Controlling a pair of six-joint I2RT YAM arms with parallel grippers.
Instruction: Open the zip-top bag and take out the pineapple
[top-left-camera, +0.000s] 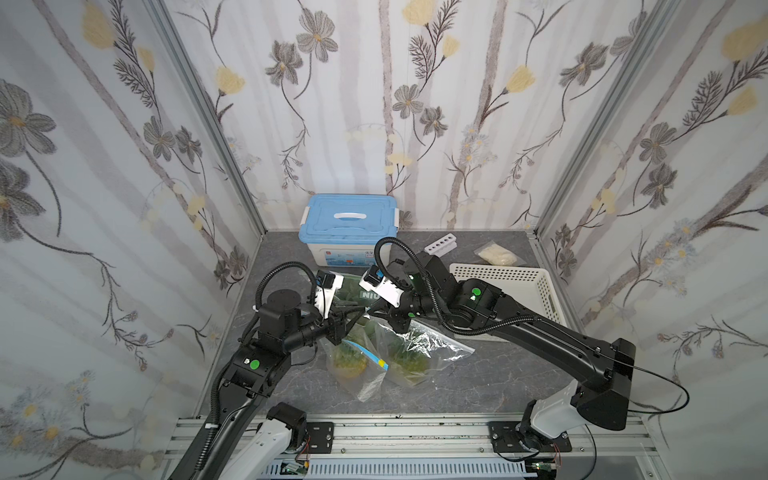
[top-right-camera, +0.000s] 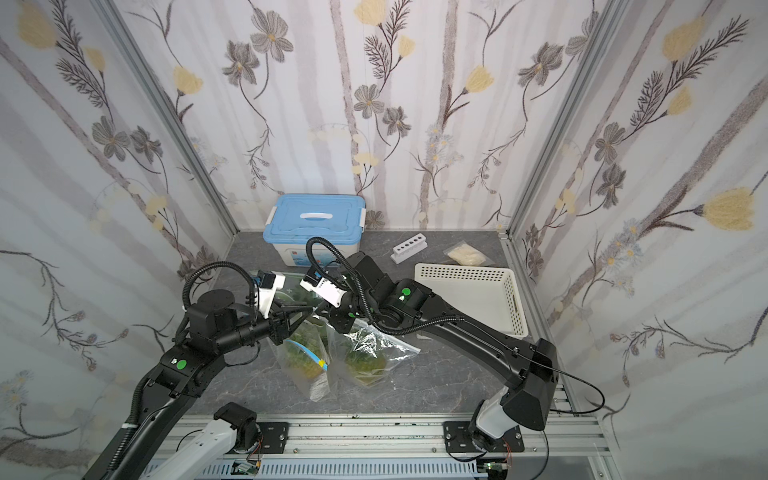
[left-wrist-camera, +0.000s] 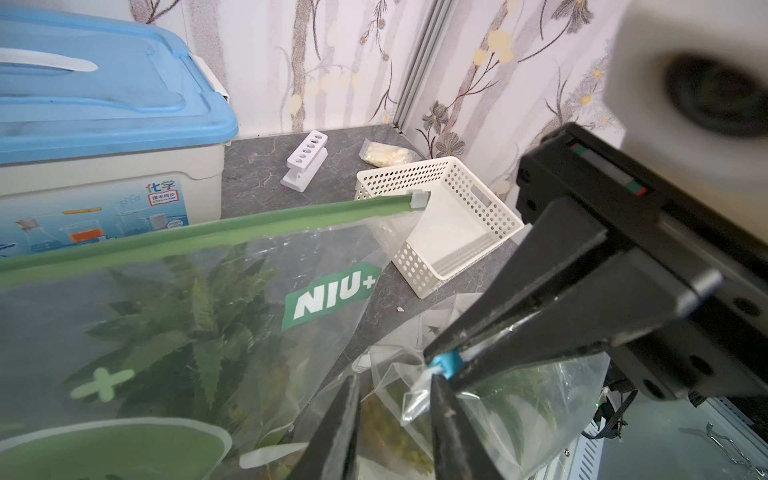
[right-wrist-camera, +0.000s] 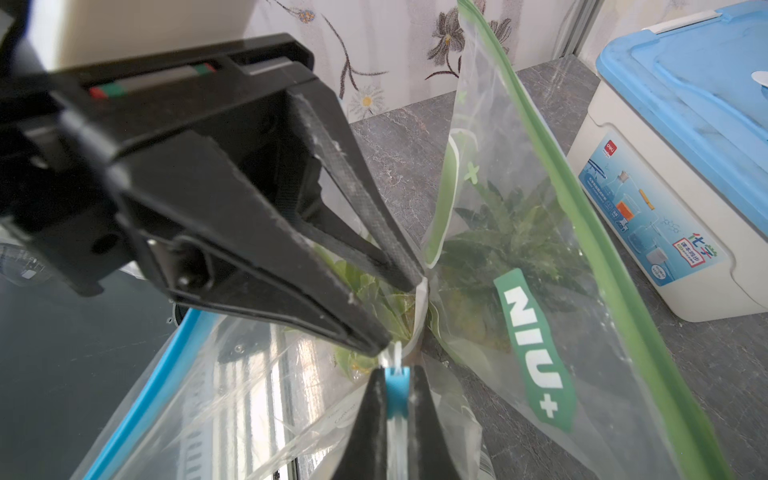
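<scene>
Clear zip bags with leafy pineapples (top-left-camera: 416, 364) lie front centre; the front left one has a blue-and-yellow zip strip (top-left-camera: 368, 352). Behind stands a green-zipped NIU+ bag (left-wrist-camera: 200, 336) with a leafy crown inside. My right gripper is shut on the blue slider and clear edge of a front bag, seen in both wrist views. My left gripper is open, its fingertips just beside that pinched edge, with crumpled film behind them.
A blue-lidded box (top-left-camera: 349, 224) stands at the back, beside a white rack (top-left-camera: 440, 244), a small packet (top-left-camera: 497, 254) and a white perforated basket (top-left-camera: 544, 288) at right. Grey table shows at the front.
</scene>
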